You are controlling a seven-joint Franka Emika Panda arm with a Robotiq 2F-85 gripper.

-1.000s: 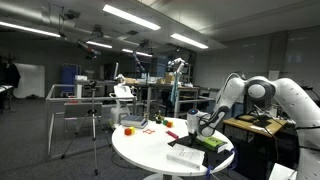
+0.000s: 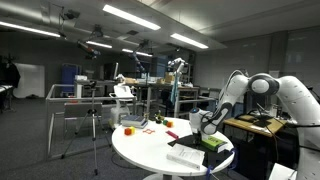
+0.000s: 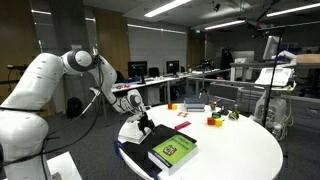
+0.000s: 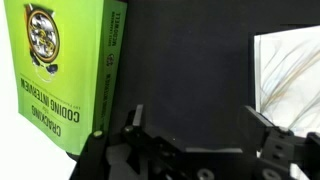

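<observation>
My gripper is open, with nothing between its fingers, above a black mat (image 4: 185, 60). To its left in the wrist view lies a thick green book (image 4: 82, 70) titled for the coding interview. A white item with faint line patterns (image 4: 290, 75) shows at the right edge, partly cut off. Exterior view 2 has the green book (image 3: 173, 151) flat at the mat's near side and the white item (image 3: 130, 132) by the far side, with the gripper (image 3: 146, 126) over the mat between them.
A red item (image 3: 182, 126), a red-and-yellow item (image 3: 214, 121) and other small coloured things sit farther along the round white table (image 3: 235, 150). A wide stretch of its top is bare. A tripod (image 2: 94, 120) stands on the floor beyond the table.
In exterior view 1 the arm has drawn a little to the right, toward its base. The books and table objects look unmoved.
</observation>
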